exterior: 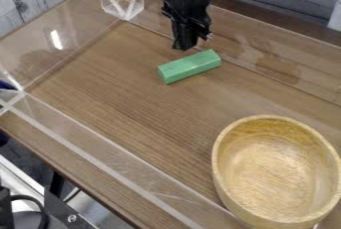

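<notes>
My black gripper [185, 42] hangs at the top centre of the camera view, its fingers shut and pointing down at the wooden table. Nothing shows between them. Just below it lies a green rectangular block [189, 67], on its side at a slight diagonal, apart from the fingertips.
A large pale yellow round bowl [273, 168] fills the lower right. A clear plastic piece [122, 1] is at the back left. Dark cables lie at the lower left edge. The middle and left of the table are mostly clear.
</notes>
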